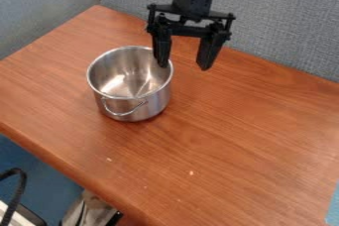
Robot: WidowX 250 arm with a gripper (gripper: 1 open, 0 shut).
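Observation:
A shiny steel pot (130,96) with a wire handle on its front side stands on the left half of the wooden table. My black gripper (185,56) hangs above and behind the pot's right side, open, its two fingers spread wide with nothing seen between them. The left fingertip is close to the pot's back right rim; whether it touches cannot be told.
Grey padded walls (284,27) stand behind the table and at the left. The table's right half and front are clear. Cables and other gear lie below the table's edge at the lower left.

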